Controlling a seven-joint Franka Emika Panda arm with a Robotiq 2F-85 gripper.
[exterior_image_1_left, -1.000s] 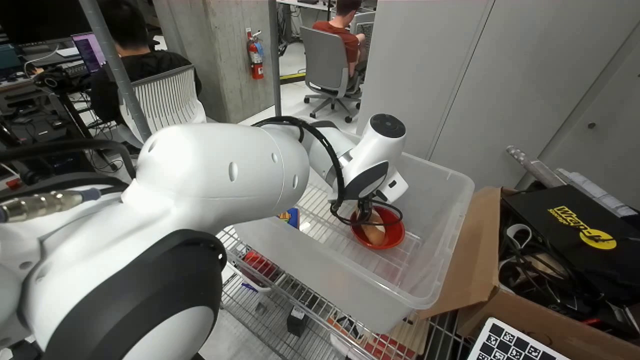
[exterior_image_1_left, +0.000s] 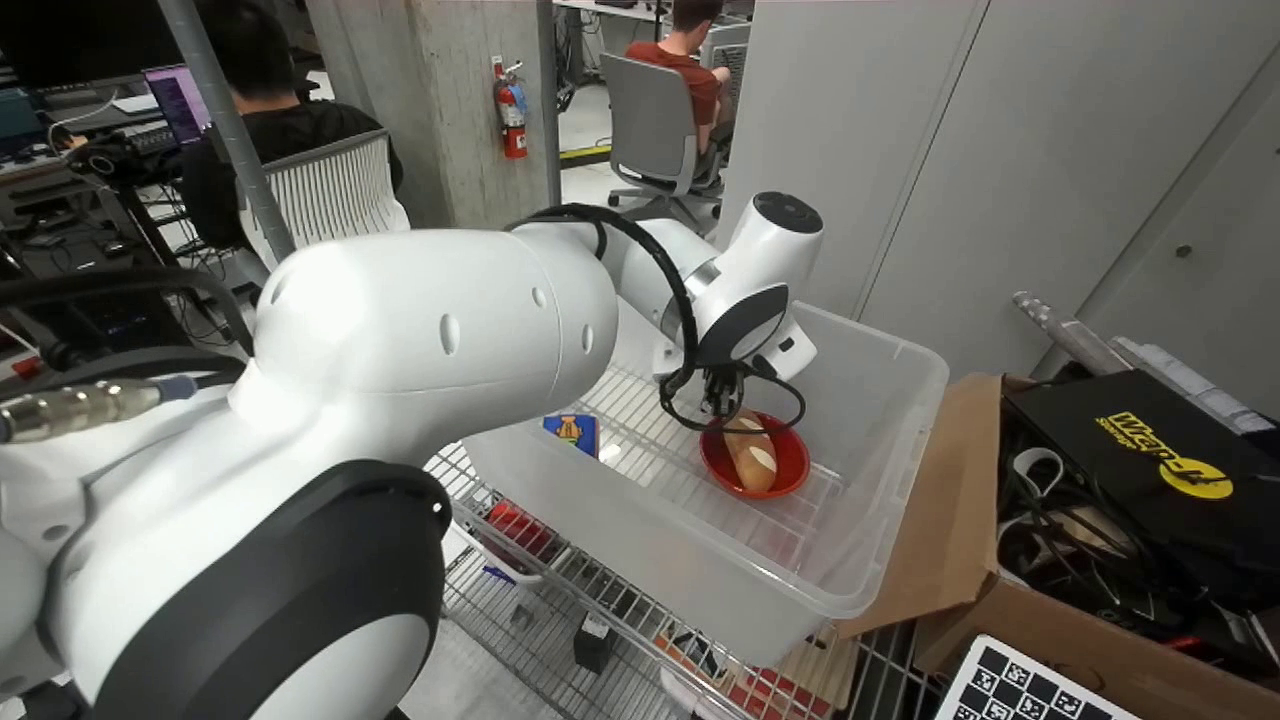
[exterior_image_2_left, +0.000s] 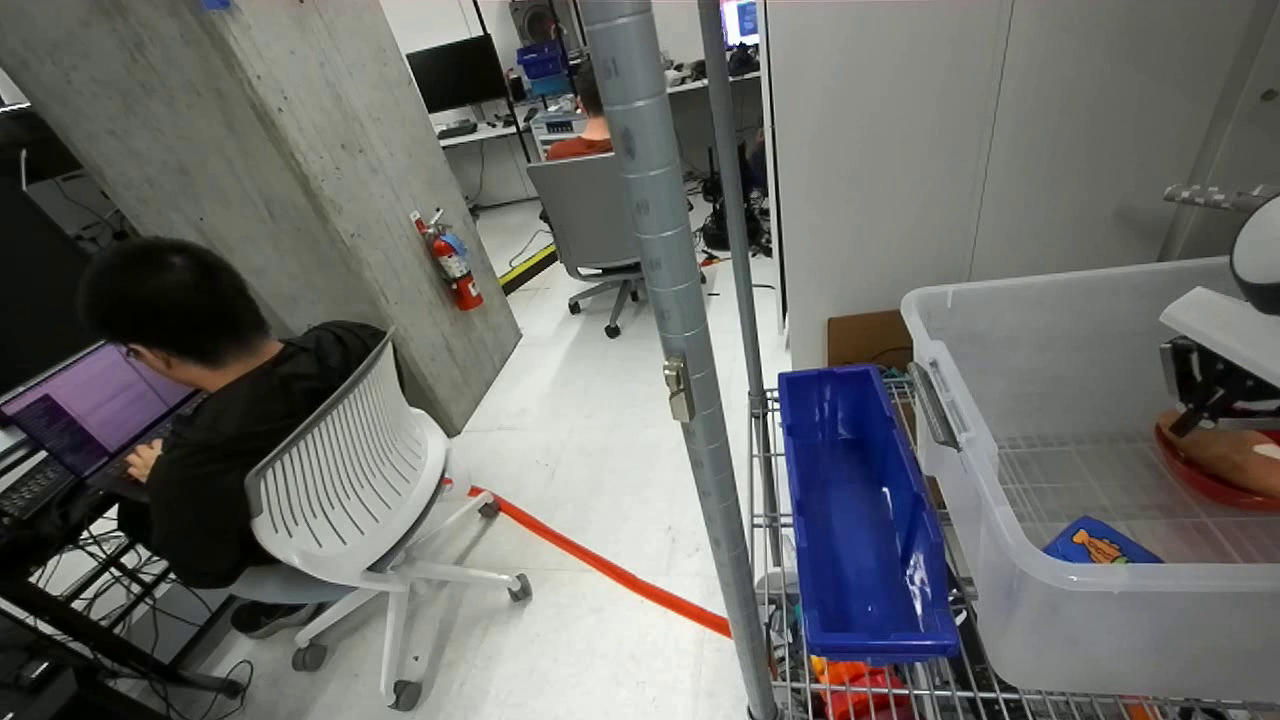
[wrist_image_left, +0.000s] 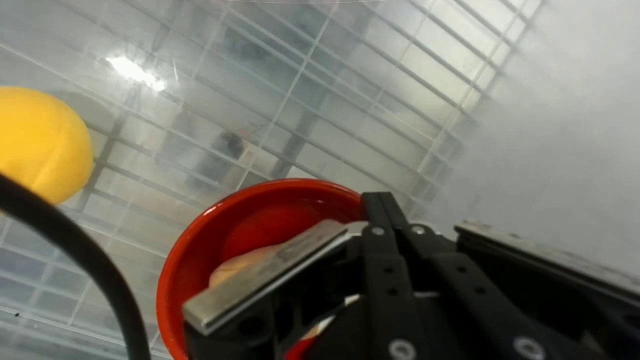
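A red bowl (exterior_image_1_left: 793, 466) rests on the floor of the clear plastic bin (exterior_image_1_left: 894, 480), with a brown bread-like item (exterior_image_1_left: 752, 456) lying in it. Above that item hangs my gripper (exterior_image_1_left: 720, 414), shut, with nothing showing between its fingers. In the wrist view the gripper covers the right side of the red bowl (wrist_image_left: 207, 231) and much of the bread-like item (wrist_image_left: 252, 258). Seen from the second exterior camera, the fingers (exterior_image_2_left: 1185, 421) appear close over the bread-like item (exterior_image_2_left: 1224, 462); contact is unclear.
A soft toy cube with a fish picture (exterior_image_2_left: 1100, 542) on its blue face lies on the bin floor. A yellow rounded object (wrist_image_left: 42, 144) shows left of the bowl. Outside the bin stand a blue tray (exterior_image_2_left: 846, 528) and a cardboard box (exterior_image_1_left: 936, 504). The bin's wall (wrist_image_left: 558, 120) rises close by.
My arm and gripper have risen from lower in the bowl. The bread-like item remains in the bowl and more of it now shows.
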